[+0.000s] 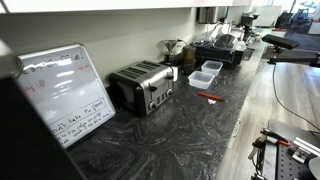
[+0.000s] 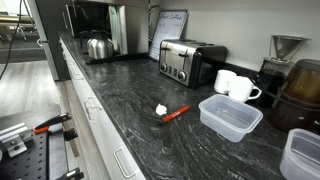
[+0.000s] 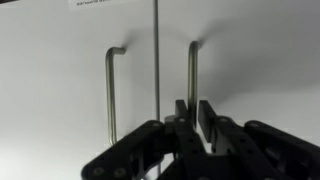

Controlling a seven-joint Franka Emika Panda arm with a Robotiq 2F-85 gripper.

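Observation:
In the wrist view, two white cabinet doors meet at a narrow seam, and each carries a slim metal bar handle. The right handle runs down between the black fingers of my gripper, which is shut on it. Left of the seam, the other handle is clear of the fingers. Both doors look closed, lying flush along the seam. The lower end of the gripped handle is hidden behind the gripper. Neither exterior view shows the gripper.
On the dark counter stand a silver toaster, a leaning whiteboard and clear plastic containers. A red marker lies beside a small white object. White mugs stand behind. The counter's front is mostly bare.

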